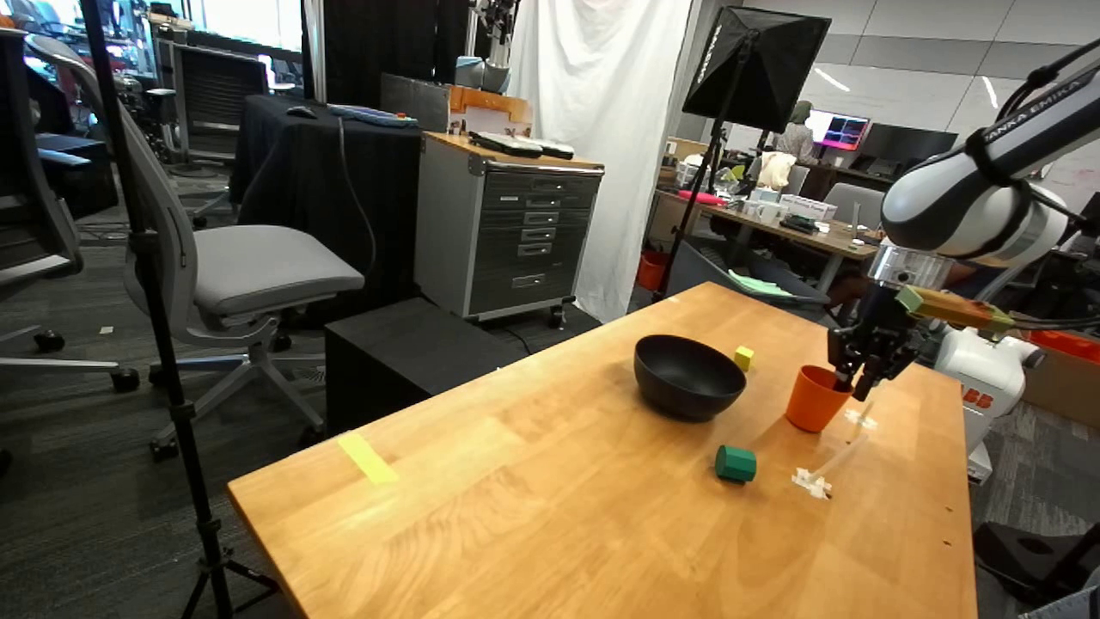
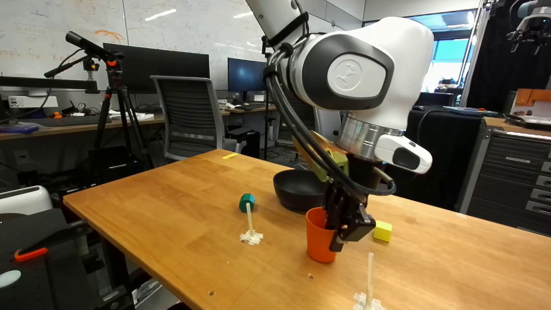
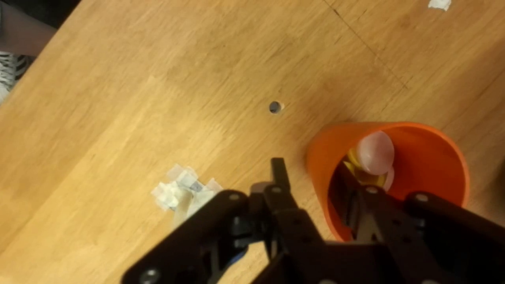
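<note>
An orange cup [image 3: 438, 161] stands upright on the wooden table, with yellow and pale pink pieces [image 3: 375, 152] inside. My gripper points down over the cup's near rim, part open. One of its fingers reaches inside the cup, while the other finger [image 3: 280, 175] is outside, so the cup's wall lies in the gap. Clear space shows between the outer finger and the wall. In exterior view 1 the gripper [image 1: 856, 388] is at the right side of the cup [image 1: 812, 402]. The inner fingertip's depth is hidden.
A black bowl [image 1: 686, 380], a yellow block [image 1: 743, 358] and a green block [image 1: 735, 464] rest near the cup. Two thin pegs, one of them the near peg [image 2: 369, 281], rise from taped patches. The table's left half is clear.
</note>
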